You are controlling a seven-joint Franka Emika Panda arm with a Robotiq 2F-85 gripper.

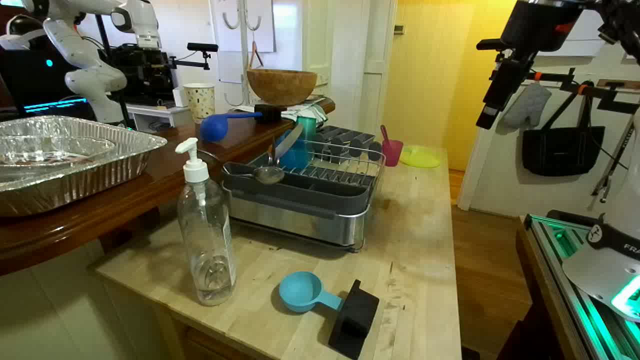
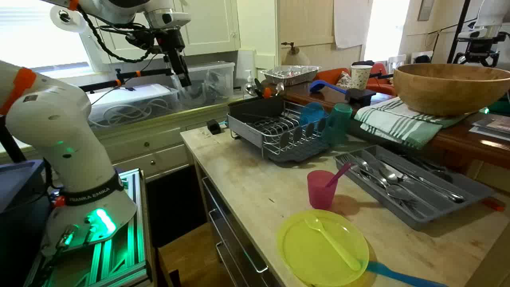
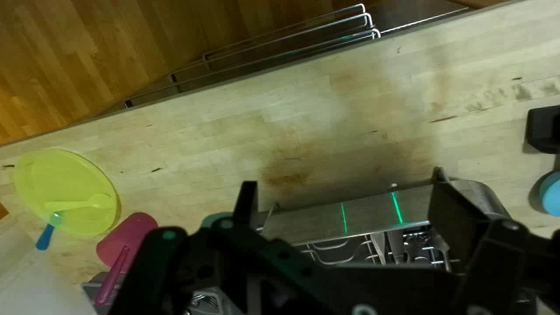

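Note:
My gripper is open in the wrist view, its two black fingers wide apart with nothing between them. It hangs high above the counter, over the dish rack, as the wrist view looks down. In exterior view 1 the gripper is at upper right. On the counter are a steel dish rack, a clear pump bottle, and a blue scoop with a black block at its handle. A pink cup holding a pink utensil stands near a yellow plate, on which lies a yellow spoon.
A grey cutlery tray full of utensils lies beside the pink cup. The raised wooden ledge carries a foil tray, a wooden bowl and a blue ladle. The counter's front strip holds the pump bottle and the blue scoop.

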